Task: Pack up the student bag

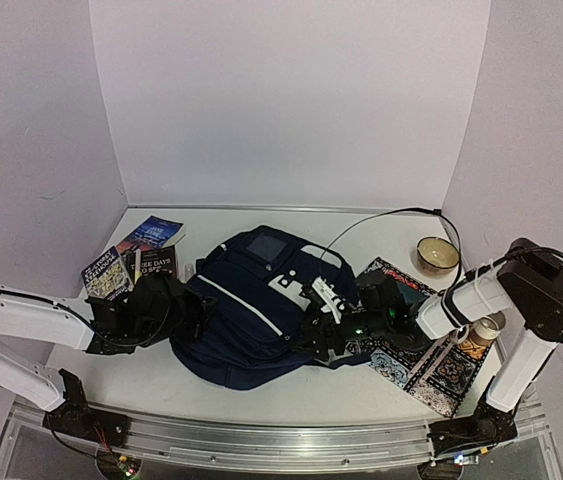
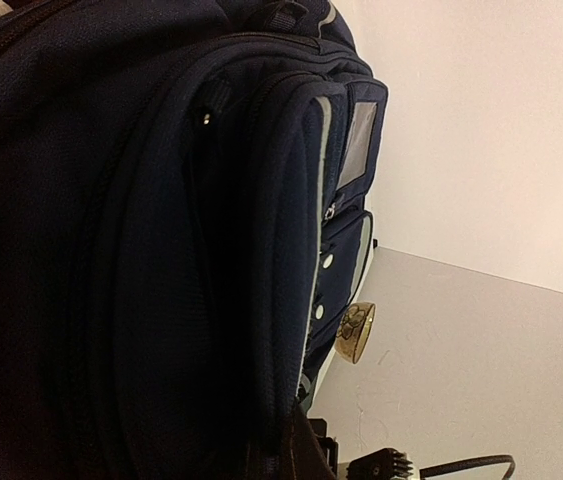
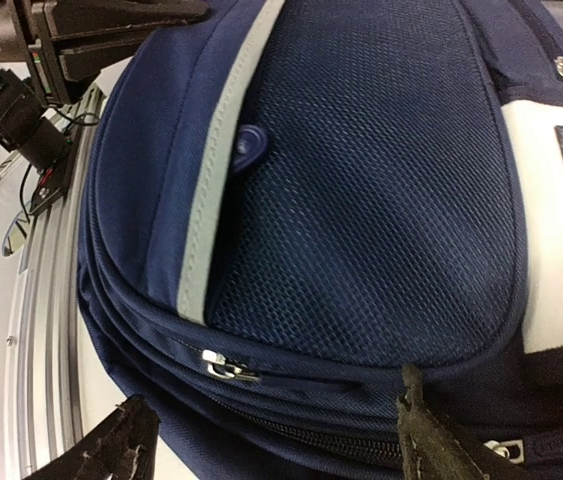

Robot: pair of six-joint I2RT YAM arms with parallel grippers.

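Note:
A navy school bag (image 1: 251, 300) lies in the middle of the table, its pale strips and white patch facing up. My left gripper (image 1: 201, 318) is at the bag's left side; in the right wrist view its dark fingers (image 3: 126, 22) reach the bag's edge. Whether they grip fabric cannot be told, and the left wrist view is dark there. My right gripper (image 1: 313, 345) is over the bag's lower right part. In the right wrist view its fingertips (image 3: 426, 435) stand wide apart, with a zipper pull (image 3: 229, 368) and the bag's zipped edge beyond them.
Several books, including a blue one (image 1: 152, 233), lie at the back left. At the right are a bowl (image 1: 438, 254), a patterned mat (image 1: 451, 375) with utensils, and a cup (image 1: 487, 327). The front left of the table is clear.

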